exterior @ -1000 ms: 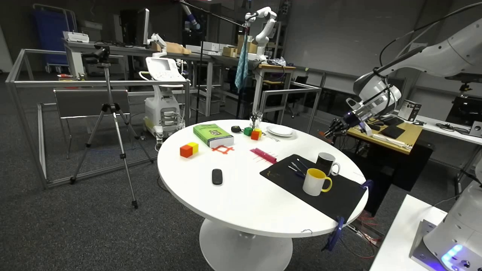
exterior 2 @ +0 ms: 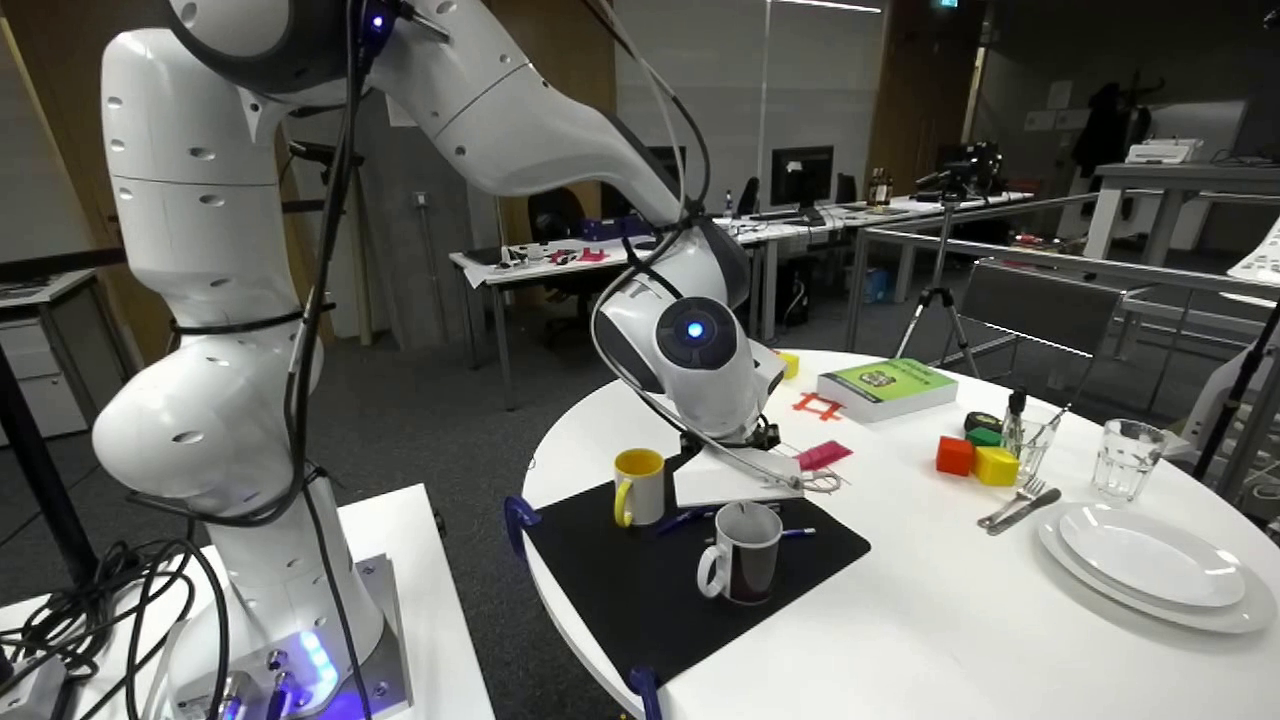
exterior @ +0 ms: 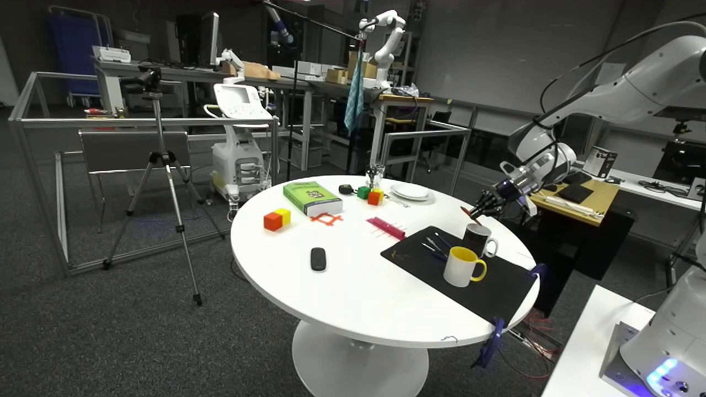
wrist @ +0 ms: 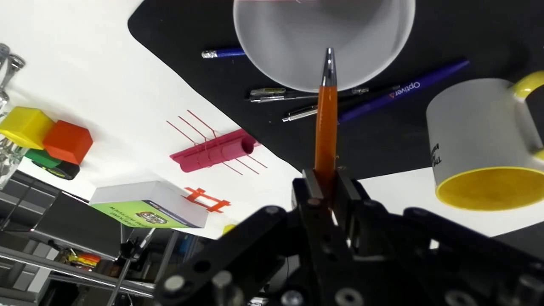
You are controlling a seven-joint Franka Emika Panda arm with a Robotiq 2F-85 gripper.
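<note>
An orange pen [wrist: 326, 127] with a silver tip is pinched by my gripper, which is shut on it. In exterior view 1 the pen [exterior: 474, 217] slants just above the black mug [exterior: 475, 240], close to its rim. From the wrist, the pen's tip overlaps the mug's white inside [wrist: 306, 35]; whether it is below the rim cannot be told. The same mug [exterior 2: 753, 558] stands upright on the black mat [exterior 2: 600, 576]. My fingers are hidden behind the arm in exterior view 2.
A white mug with yellow inside [exterior: 459, 268] stands close by on the mat. Several pens, among them a purple one [wrist: 403, 94], lie between the mugs. Farther off are a pink holder [wrist: 216, 150], a green book [exterior: 312, 197], blocks [exterior: 375, 197] and plates [exterior: 410, 192].
In exterior view 1 my gripper has shifted left and slightly lower, nearer the black mug. The orange pen now shows clearly above that mug. The mugs have stayed in place.
</note>
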